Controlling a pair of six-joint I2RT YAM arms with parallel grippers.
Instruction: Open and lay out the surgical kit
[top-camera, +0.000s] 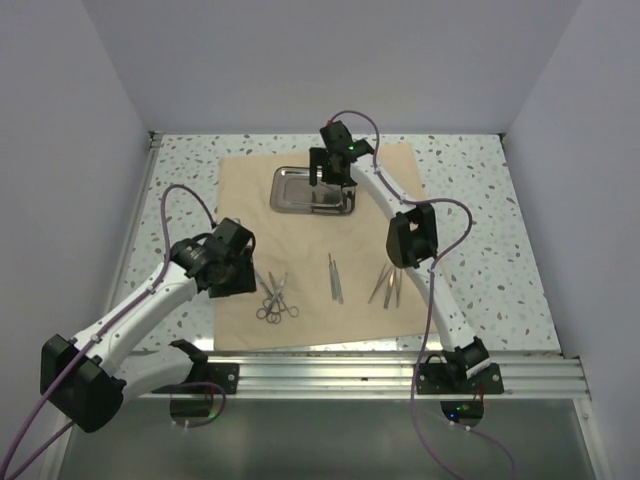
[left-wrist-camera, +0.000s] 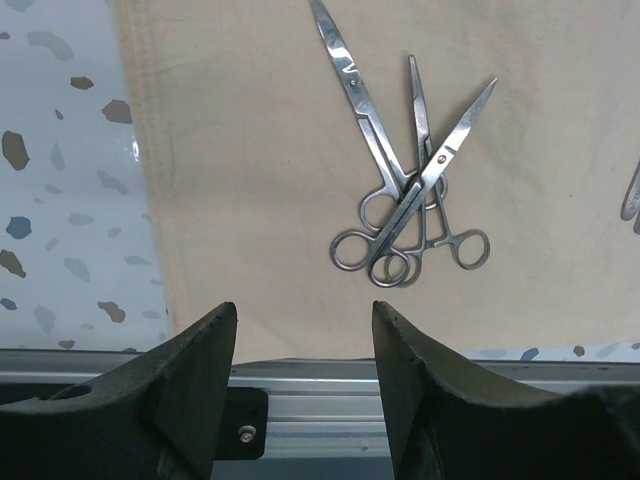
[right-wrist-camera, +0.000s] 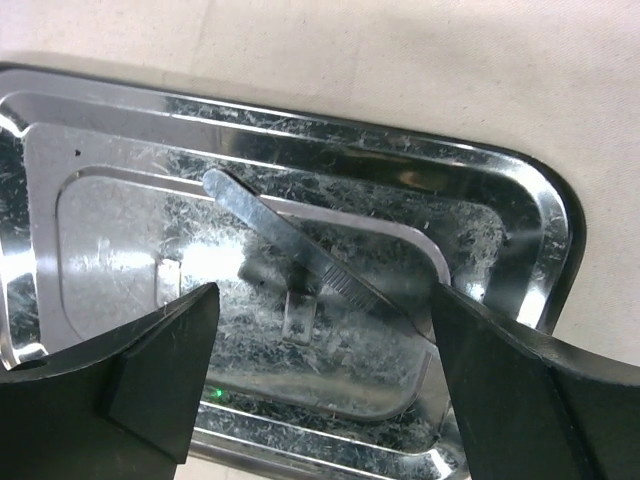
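Note:
In the top view the metal tray (top-camera: 292, 191) lies at the back of the beige cloth (top-camera: 300, 240). A slim metal scalpel (right-wrist-camera: 285, 238) with a ridged grip lies slantwise inside that tray. Right above it hovers my right gripper, its fingers apart and nothing clasped; the scalpel's tapered end runs toward the right finger. Several scissors and clamps (left-wrist-camera: 412, 205) lie crossed in a heap at the cloth's front left. My left gripper is open and empty, above the cloth left of this heap.
Two slender instruments (top-camera: 335, 278) lie side by side at the cloth's middle. Tweezers and other thin tools (top-camera: 388, 285) lie to their right. A metal rail (top-camera: 330, 368) bounds the front edge. Bare cloth separates the tray from the tools.

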